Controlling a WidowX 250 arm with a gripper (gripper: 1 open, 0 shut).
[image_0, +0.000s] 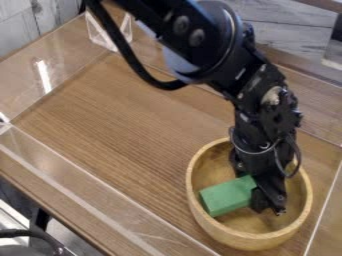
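A round wooden bowl sits at the lower right of the table. Inside it lies a green block, at the bowl's left side. My black gripper reaches down into the bowl from above, shut on the right end of the green block. The fingertips are partly hidden by the block and by the gripper's own body.
The wooden table is clear to the left of the bowl, with clear strips along its edges. A clear object stands at the back left. A pale wall runs behind, and dark cables lie at the lower left corner.
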